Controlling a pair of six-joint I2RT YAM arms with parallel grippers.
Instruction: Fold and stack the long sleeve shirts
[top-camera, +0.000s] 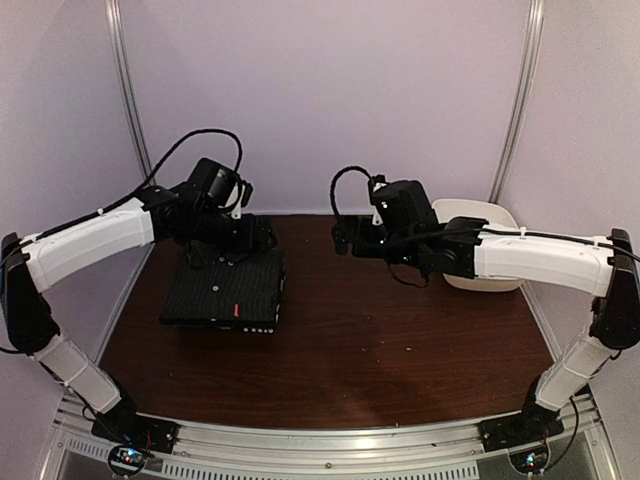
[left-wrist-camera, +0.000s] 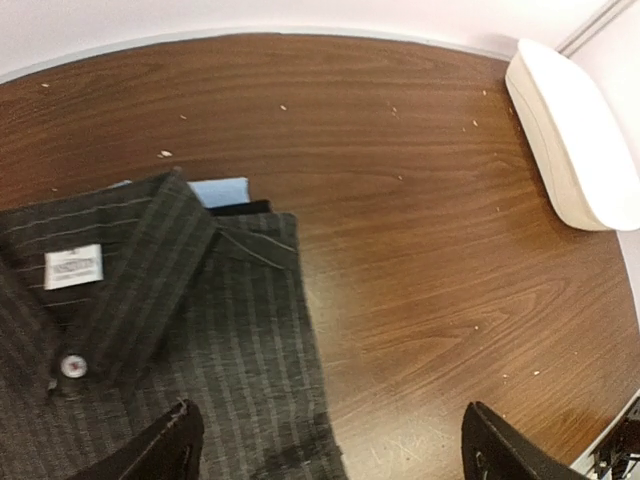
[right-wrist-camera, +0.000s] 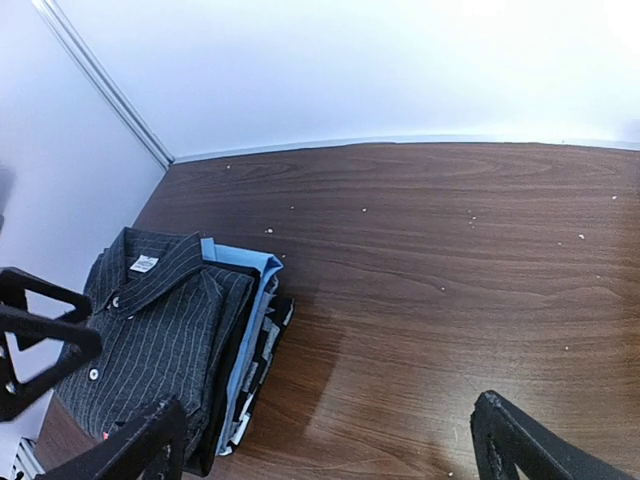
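Note:
A dark pinstriped shirt (top-camera: 215, 295), folded with its collar at the far end, tops a neat stack at the left of the table. Below it, the right wrist view shows the edges of a light blue shirt (right-wrist-camera: 262, 262) and a black-and-grey patterned one (right-wrist-camera: 262, 365). My left gripper (top-camera: 268, 238) hangs above the stack's far right part, its fingers (left-wrist-camera: 165, 450) wide apart and empty. The arm hides the collar from the top view. Over the middle of the table, my right gripper (top-camera: 338, 240) is open too, with nothing between its fingers.
A white bin (top-camera: 480, 211) stands at the back right, partly behind the right arm. The wooden table (top-camera: 350, 340) is bare across its middle and front, apart from small specks. Pale walls close in the back and sides.

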